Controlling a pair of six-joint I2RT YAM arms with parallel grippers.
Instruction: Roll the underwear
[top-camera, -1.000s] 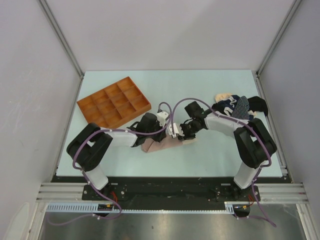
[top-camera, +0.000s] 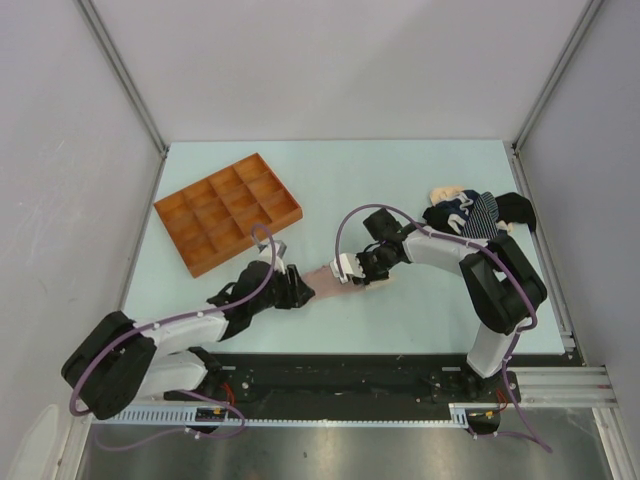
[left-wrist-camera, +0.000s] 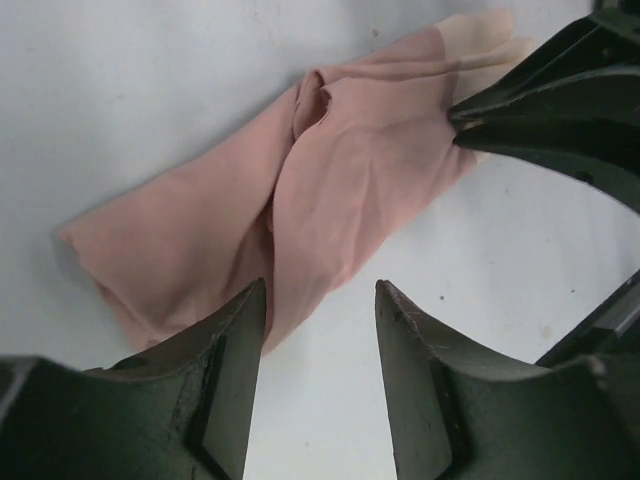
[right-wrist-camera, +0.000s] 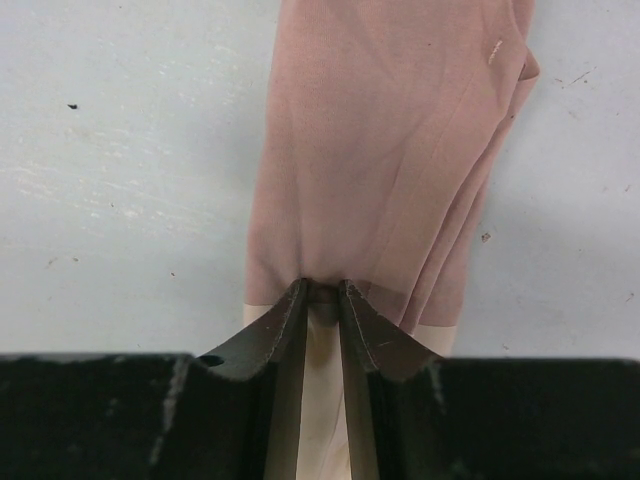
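Observation:
The pink underwear (top-camera: 324, 283) lies part folded on the white table, with a loose flap at its left end and a cream band at its right. My left gripper hangs above that left end, open, nothing between its fingers. My right gripper is down on the underwear by the cream band, fingertips close together on the fabric; whether they grip it I cannot tell.
A wooden compartment box (top-camera: 228, 212) sits at the back left. A pile of dark, striped and beige clothing (top-camera: 475, 213) lies at the back right. The table between them and at the front is clear.
My left arm has swung from the underwear's middle down-left toward the front of its left end. The right arm has barely moved.

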